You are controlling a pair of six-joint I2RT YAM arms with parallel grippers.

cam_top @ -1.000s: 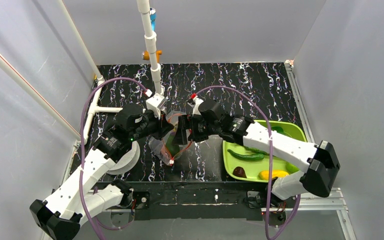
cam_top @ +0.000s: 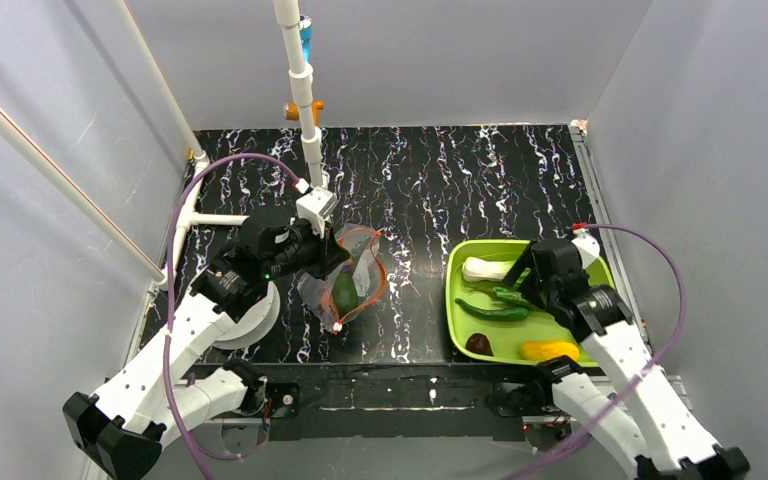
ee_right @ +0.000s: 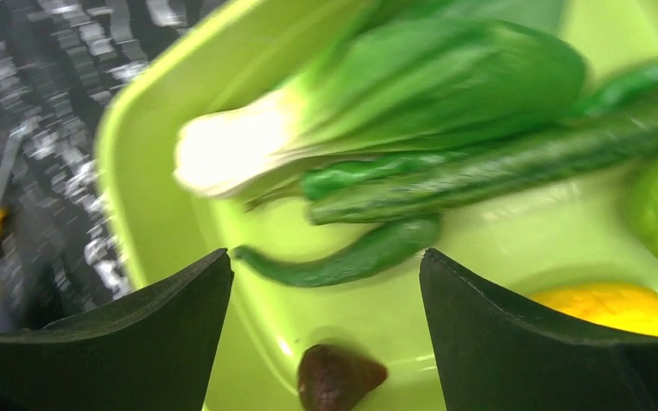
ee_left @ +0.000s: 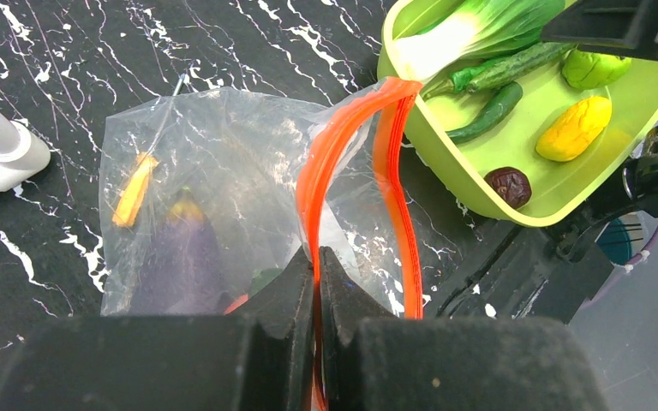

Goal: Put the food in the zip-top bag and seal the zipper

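Note:
The clear bag (ee_left: 248, 171) has an orange zipper (ee_left: 411, 257), its mouth parted toward the tray. My left gripper is shut on one edge of that zipper. Through the plastic show a purple eggplant (ee_left: 176, 265) and part of a red item; from the top view a dark green item (cam_top: 345, 292) shows inside. Over the green tray (cam_top: 453, 310), my right gripper is open with nothing between its fingers. Below it lie a white-stemmed leafy green (ee_right: 240, 145), a curved green pepper (ee_right: 343, 261), a cucumber (ee_right: 480, 171), a dark red item (ee_right: 334, 377) and a yellow item (ee_right: 621, 308).
A round white item sits beside the left arm. A white pipe stand (cam_top: 310, 110) rises behind the bag. The black marbled counter between bag and tray is clear, as is its back right area.
The right arm has drawn away from the bag's mouth and swung right, so its gripper is now above the tray. The left arm has stayed nearly still at the bag.

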